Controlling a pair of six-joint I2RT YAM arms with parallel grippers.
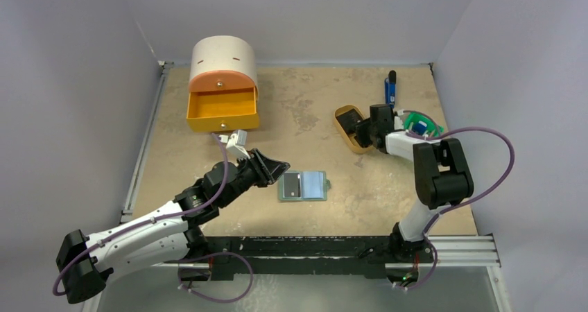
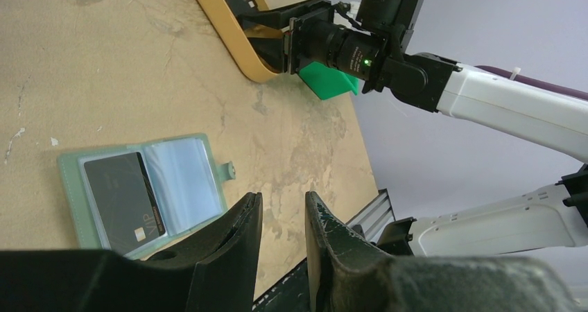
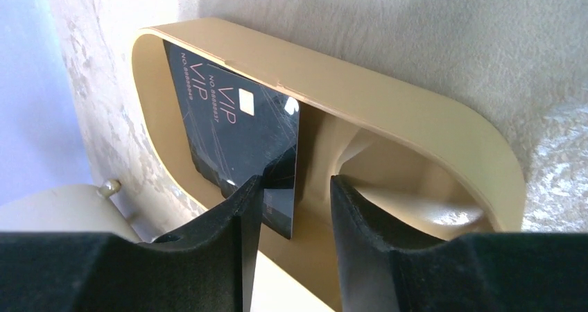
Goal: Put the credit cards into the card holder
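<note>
Black VIP cards [image 3: 239, 118] lie overlapping in the tan oval tray [image 3: 388, 104], against its far end in the right wrist view. My right gripper reaches into the tray with its fingers apart; one fingertip overlaps the nearest card's edge, the other stands over the bare tray floor. Whether that fingertip touches the card I cannot tell. The green card holder [image 1: 303, 186] lies unfolded on the table, with a black card [image 2: 123, 201] in its left clear pocket and the right pocket [image 2: 182, 180] empty. My left gripper stands open beside the holder, nothing between its fingers.
A yellow drawer box [image 1: 223, 107] with its drawer pulled out stands at the back left. Behind the right arm are a green basket [image 1: 421, 125] with small items and a blue tool [image 1: 390, 89]. Between box and tray the table is clear.
</note>
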